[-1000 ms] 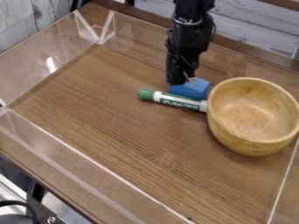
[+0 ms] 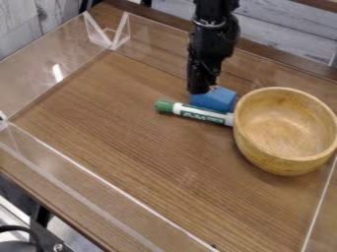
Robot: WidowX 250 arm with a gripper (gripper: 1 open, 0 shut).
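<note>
My black gripper (image 2: 203, 81) hangs at the top centre, its tip just above and left of a blue block (image 2: 216, 99); it looks shut, with nothing visible between its fingers. The block lies on the wooden table (image 2: 118, 157), behind a green-and-white marker (image 2: 195, 112) that lies at a slant. A large yellow bowl (image 2: 285, 128) sits to the right of both. Whether the gripper tip touches the block is hard to tell.
Clear plastic edging (image 2: 53, 157) runs along the table's left side. The left and front of the table are bare. Dark cables lie off the table at the lower left.
My gripper has risen slightly and shifted a little from where it was a second ago; the block, marker and bowl look unmoved.
</note>
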